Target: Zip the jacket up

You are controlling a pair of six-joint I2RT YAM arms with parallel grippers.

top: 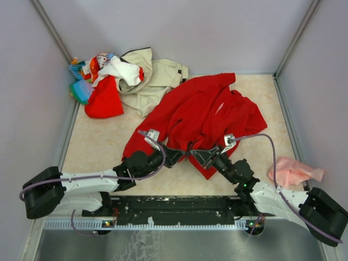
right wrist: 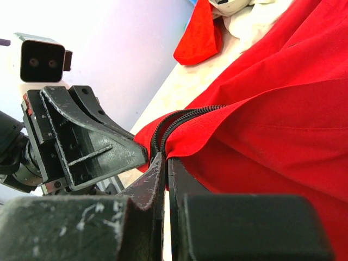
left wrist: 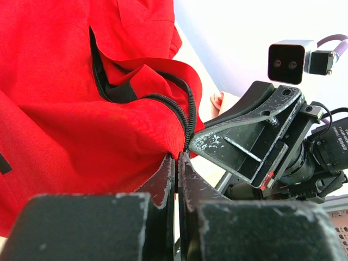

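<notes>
The red jacket (top: 206, 114) lies spread over the middle and right of the table. My left gripper and right gripper meet tip to tip at its lower edge, both shut at the bottom end of the black zipper. The zipper tape (left wrist: 185, 109) runs up from between the tips as two toothed strips in the left wrist view; the right wrist view shows the strips (right wrist: 179, 122) side by side too. What exactly sits between the fingertips, pull or tape, is too small and covered to tell.
A pile of beige, white, red and multicoloured clothes (top: 125, 81) lies at the back left. A pink cloth (top: 293, 168) lies at the right edge. Bare table shows at the left and along the front, with walls around.
</notes>
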